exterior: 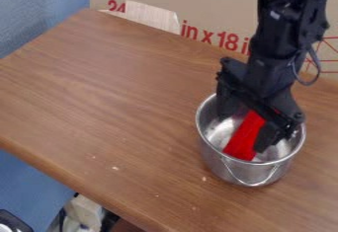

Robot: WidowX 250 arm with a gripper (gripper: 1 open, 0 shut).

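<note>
A steel pot (250,174) with a wire handle stands on the wooden table (119,98) at the right. A red object (244,137) lies inside it, tilted against the interior. My black gripper (260,117) reaches down from above into the top of the pot, over the red object; it is open, and its fingertips are partly hidden against the dark arm and pot interior.
A cardboard box (199,14) stands behind the table. The left and middle of the table are clear. The table's edge runs along the lower left, with clutter below it.
</note>
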